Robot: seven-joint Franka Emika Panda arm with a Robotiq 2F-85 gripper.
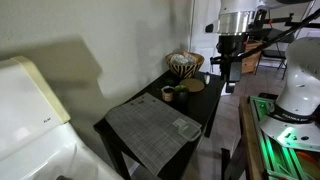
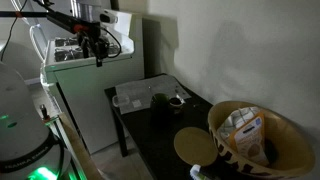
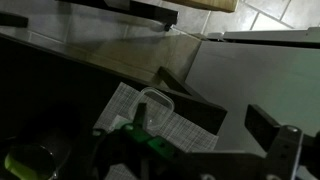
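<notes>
In the wrist view my gripper has its two dark fingers spread wide apart, with nothing seen between them; it is open. Exterior view 1 shows the gripper [image 1: 229, 82] raised beside the right edge of the black table. A clear plastic container [image 1: 187, 128] rests on the grey woven mat [image 1: 145, 130], lower than the gripper and apart from it. Farther along the table are a dark cup [image 1: 182, 92] and a lighter small cup [image 1: 168, 93], side by side. From above, green shows inside a dark round vessel [image 3: 27, 162].
A round brown mat [image 2: 194, 146] lies near a large wicker basket [image 2: 222, 130] holding packets. A small white-topped object [image 2: 199, 173] stands by the round mat. A white stove [image 2: 92, 78] adjoins the mat's end of the table. A wall runs along one side.
</notes>
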